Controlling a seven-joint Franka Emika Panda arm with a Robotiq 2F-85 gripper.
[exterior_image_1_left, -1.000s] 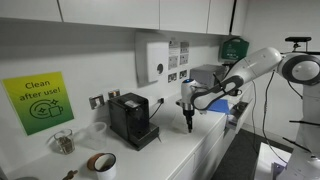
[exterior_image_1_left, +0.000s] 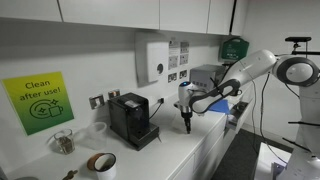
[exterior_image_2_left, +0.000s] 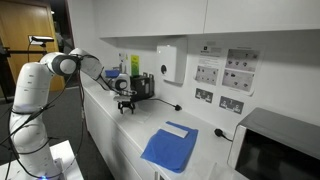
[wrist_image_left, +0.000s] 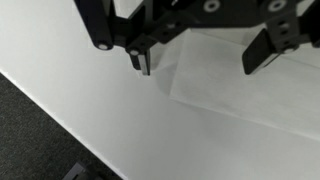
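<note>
My gripper is open over the white counter, its two fingers well apart and nothing between them. In the wrist view, a pale, flat, straight-edged patch (wrist_image_left: 230, 85) lies below and to the right of the left finger; whether it is a sheet or something else I cannot tell. From the first exterior side, the gripper (exterior_image_1_left: 187, 122) points down near the counter, to the right of the black coffee machine (exterior_image_1_left: 132, 120). The second exterior view has the gripper (exterior_image_2_left: 126, 108) small and dark, low over the counter's far part.
A blue towel (exterior_image_2_left: 168, 150) with a white item (exterior_image_2_left: 177, 130) on it lies before the microwave (exterior_image_2_left: 280, 140). A mug (exterior_image_1_left: 102, 162) and a glass jar (exterior_image_1_left: 64, 142) stand left of the coffee machine. Upper cabinets (exterior_image_2_left: 230, 20) overhang the counter.
The arm has shifted only slightly, with the gripper a little nearer the coffee machine. Nothing on the counter has visibly moved.
</note>
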